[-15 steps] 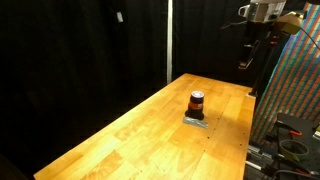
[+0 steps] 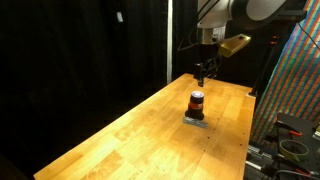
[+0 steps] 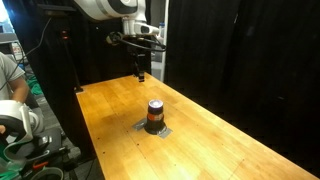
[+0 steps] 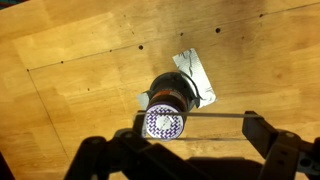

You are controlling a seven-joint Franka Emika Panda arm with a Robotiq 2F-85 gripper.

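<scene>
A dark can-like cylinder (image 2: 196, 104) with a reddish band and a pale top stands upright on the wooden table (image 2: 120, 135). Around its black base lies a flat silver strip (image 3: 164, 132), poking out on both sides. Above and behind the cylinder in the first exterior view, my gripper (image 2: 208, 78) hangs in the air, apart from it. From the wrist, the patterned pale top (image 4: 164, 122) appears below the wide-open gripper, nearer the left finger. No object is held between the fingers.
Bare tabletop surrounds the cylinder (image 3: 155, 112). A black curtain (image 2: 80, 60) closes off the far side. Beside the table, a person (image 3: 12, 80) is partly visible at the left edge of the second exterior view.
In the first exterior view, my arm and gripper have swung left, from the right side of the picture to above the cylinder. The cylinder has stayed where it was.
</scene>
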